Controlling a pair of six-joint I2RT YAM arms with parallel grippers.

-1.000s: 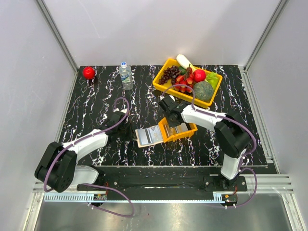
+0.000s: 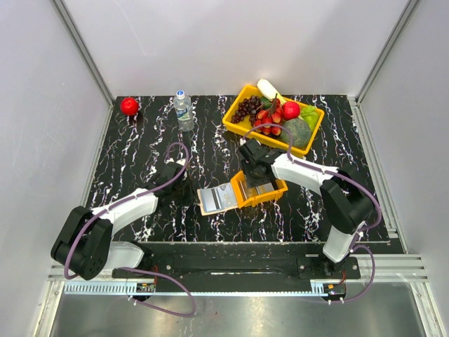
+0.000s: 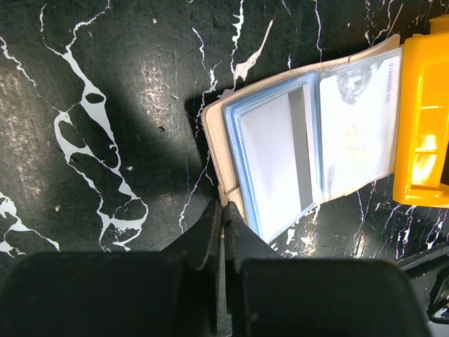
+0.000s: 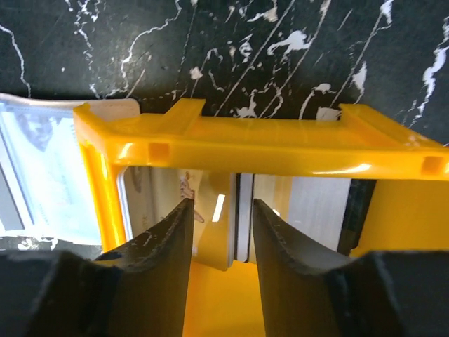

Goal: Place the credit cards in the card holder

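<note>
The tan card holder (image 3: 217, 144) lies spread open, with clear blue-edged sleeves; a white card with a grey stripe (image 3: 273, 151) and another white card (image 3: 358, 126) show in them. At its lower left corner my left gripper is shut, tips touching the edge; whether the thin cover is pinched is hidden. Several cards lie overlapping in the yellow box (image 4: 280, 156), among them a tan card (image 4: 214, 217) and a white card (image 4: 317, 203). Over the box my right gripper is open, the tan card and a dark-edged card below the gap between its fingers.
Behind the box sits a yellow basket (image 2: 230, 118) of fruit and vegetables. A water bottle (image 2: 184, 112) and a red ball-shaped item (image 2: 129, 106) stand at the back left. The box's left wall is right against the holder. Bare marble surrounds the left arm.
My right gripper has shifted slightly to the right over the yellow box. The left arm, the holder and the box have stayed in place.
</note>
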